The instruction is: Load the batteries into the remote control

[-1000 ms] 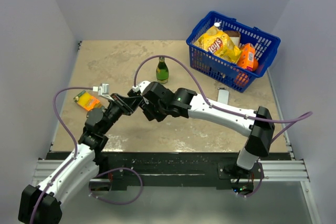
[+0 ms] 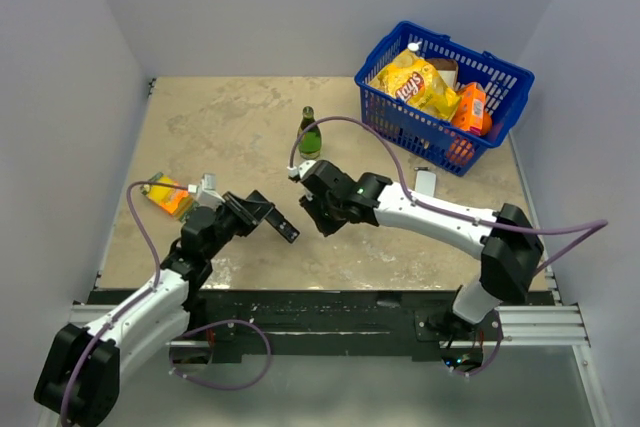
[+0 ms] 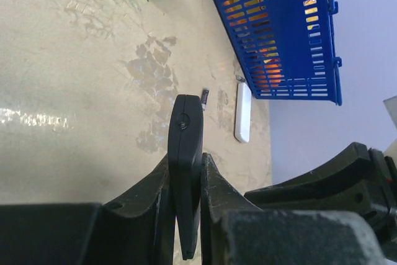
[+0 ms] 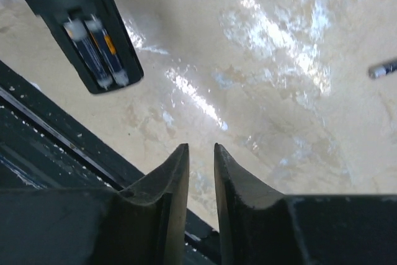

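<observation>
The black remote [image 2: 275, 217] is gripped upright-ish by my left gripper [image 2: 250, 209]; in the left wrist view it stands between the fingers. In the right wrist view its battery compartment [image 4: 93, 51] shows two batteries lying side by side. My right gripper hovers over the table to the right of the remote, fingertips a little apart, nothing between them. A loose battery [image 4: 381, 69] lies on the table at the right of that view.
A blue basket [image 2: 385, 112] with snacks stands at the back right, a white object [image 2: 425, 183] near it. A green bottle [image 2: 309, 142] stands at the back centre; a yellow packet [image 2: 165, 194] lies at the left.
My right gripper has drawn away to the right from the remote, uncovering it in the top view. The left gripper has shifted slightly down with the remote still held.
</observation>
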